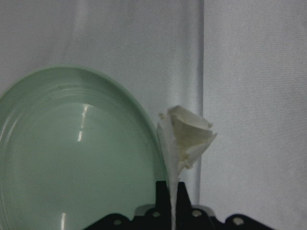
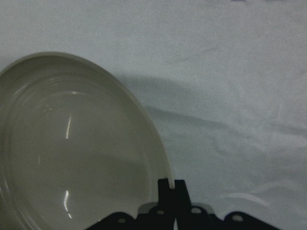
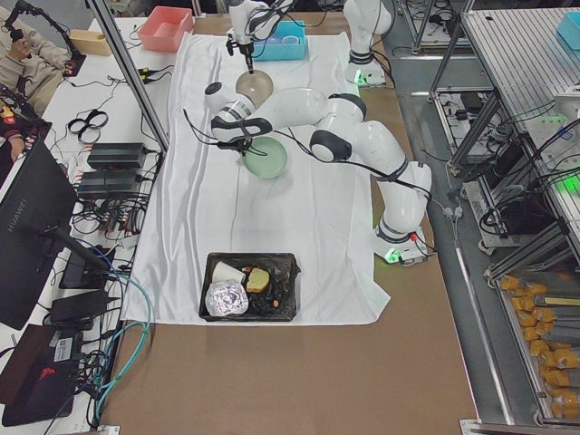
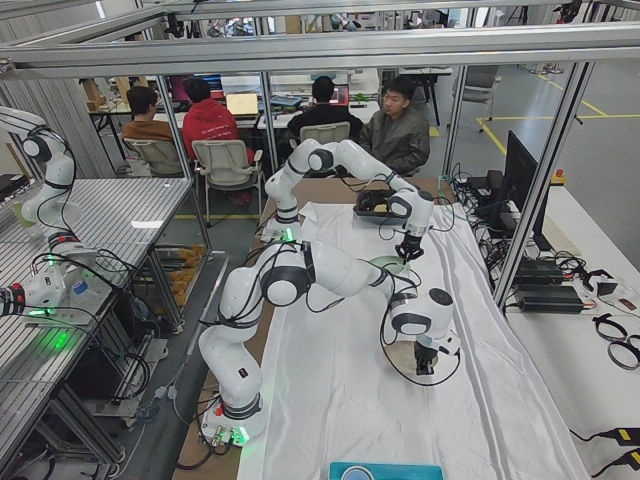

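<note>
A green plate (image 3: 265,161) is held above the white cloth in my left gripper, which is shut on a crumpled white paper (image 1: 187,136) and the plate's rim. Farther along the cloth is a beige plate (image 2: 72,158); my right gripper is at its rim, fingers close together, seemingly shut on that rim. In the camera left view, a black lined tray (image 3: 249,308) holds a foil bundle (image 3: 227,297), a white item and a yellow piece.
A blue basket (image 3: 276,50) sits at the cloth's far edge. A pink bin (image 3: 166,27) and cables crowd the side table. The cloth between the green plate and the tray is clear.
</note>
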